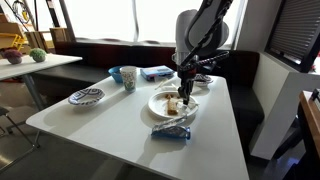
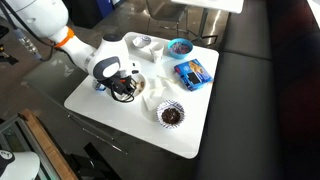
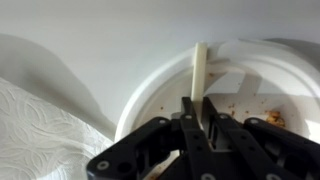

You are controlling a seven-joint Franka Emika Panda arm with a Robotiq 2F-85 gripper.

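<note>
In the wrist view my gripper is shut on a thin, pale stick-like handle (image 3: 199, 70); its other end is hidden by the fingers. Below it lies a white plate (image 3: 146, 106) with brown crumbs (image 3: 274, 118). From the side, my gripper (image 1: 186, 98) hangs low over the right part of the plate (image 1: 157, 110). A light brown piece of food (image 1: 172, 106) rests on that plate, just left of the fingers. Whether the held thing touches the plate, I cannot tell.
White paper towel (image 3: 40, 130) lies beside the plate. A blue-and-silver packet (image 1: 171, 131) lies nearer the front. Around stand a patterned bowl (image 1: 87, 96), a cup (image 1: 128, 78), a blue box (image 2: 193, 74) and a bowl with dark contents (image 2: 171, 115). The front left of the table is clear.
</note>
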